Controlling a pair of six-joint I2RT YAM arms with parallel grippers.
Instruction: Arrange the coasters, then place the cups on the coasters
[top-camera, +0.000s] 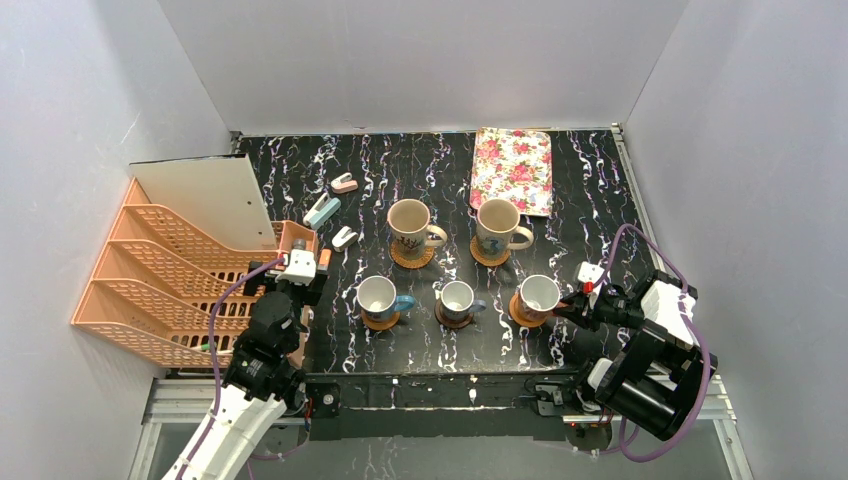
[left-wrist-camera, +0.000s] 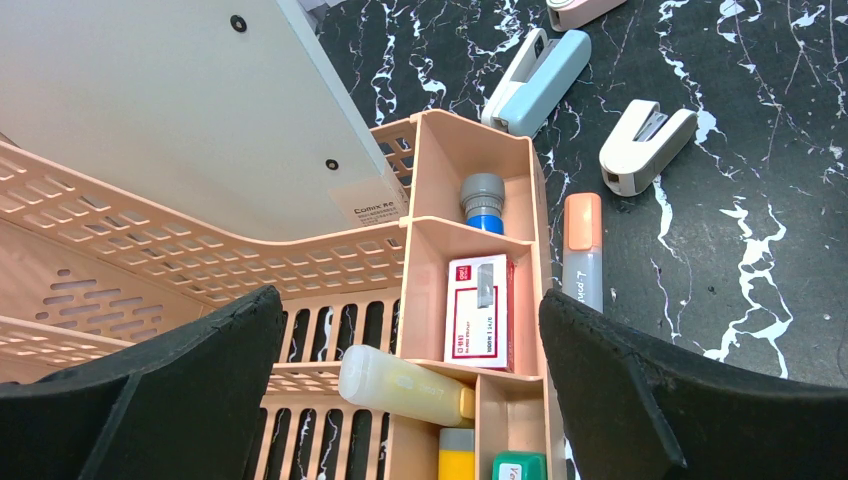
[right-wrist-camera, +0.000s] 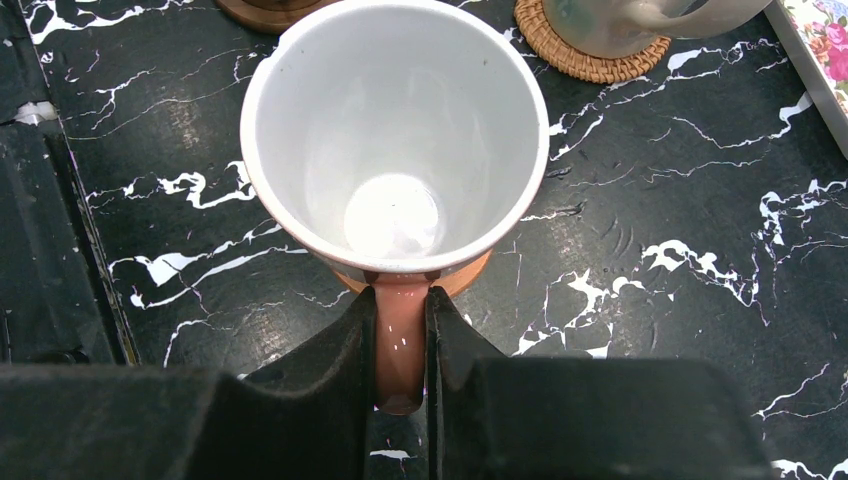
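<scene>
A brown-red cup with a white inside (right-wrist-camera: 395, 130) has its handle between the fingers of my right gripper, which is shut on it. Seen from the top, the cup (top-camera: 539, 293) is upright over a round coaster (top-camera: 518, 312) at the right front, with the rim of the coaster (right-wrist-camera: 470, 275) showing past its base. Whether the base touches the coaster is hidden. My left gripper stays open above the orange organizer, nothing between its fingers.
To the left, a small cup (top-camera: 456, 298) and a blue-handled cup (top-camera: 378, 295) rest on coasters. Behind are two beige mugs, one of them the mug (top-camera: 497, 222) nearest the flowered tray (top-camera: 513, 165). The orange organizer (top-camera: 150, 290) fills the left side. Bare table lies right of the tray.
</scene>
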